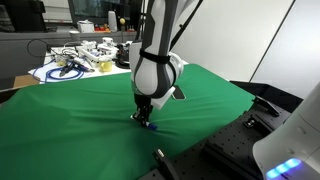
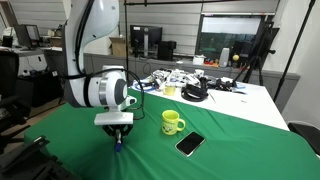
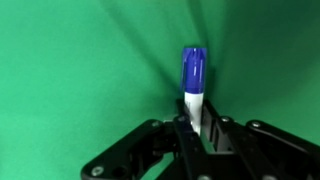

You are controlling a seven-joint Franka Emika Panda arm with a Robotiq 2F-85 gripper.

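In the wrist view, a white marker with a blue cap [image 3: 194, 70] runs between the fingers of my gripper, which is shut on its white body. The capped end sticks out ahead over the green tabletop. Exterior view 2 has the gripper [image 2: 117, 138] low at the front left of the table, with the blue cap [image 2: 119, 148] just under it. From the other side, the blue cap [image 1: 151, 126] shows beside the gripper [image 1: 139, 118], close to the green surface. Whether the marker touches the table I cannot tell.
A yellow mug [image 2: 172, 123] and a dark phone [image 2: 190, 144] are to the right of the arm in exterior view 2. Cables and a black headset-like item [image 2: 196, 92] lie at the back. The green table's right side [image 2: 250, 140] is clear.
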